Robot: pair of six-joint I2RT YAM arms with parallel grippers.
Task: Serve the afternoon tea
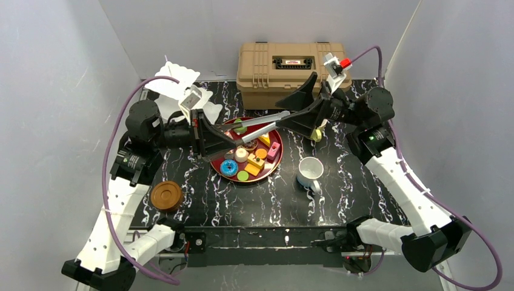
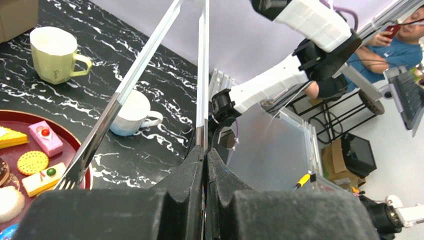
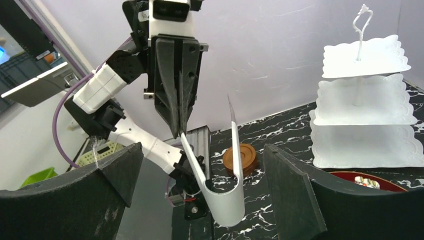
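Note:
My left gripper (image 1: 233, 143) is shut on silver tongs (image 2: 143, 57), whose tips end in fork tines in the left wrist view; in the right wrist view their U-shaped white bend (image 3: 225, 205) faces my right gripper. My right gripper (image 1: 285, 110), open and empty, is beside that far end of the tongs. Beneath them a red plate (image 1: 276, 166) holds several toy pastries, including a blue donut (image 1: 228, 168). A white three-tier stand (image 3: 366, 145) is at the back left of the top view.
A white-blue mug (image 1: 308, 170) and a yellow mug (image 2: 52, 60) stand right of the plate, a brown round lid (image 1: 166, 195) at front left. A tan toolbox (image 1: 291, 85) occupies the back. The front middle is clear.

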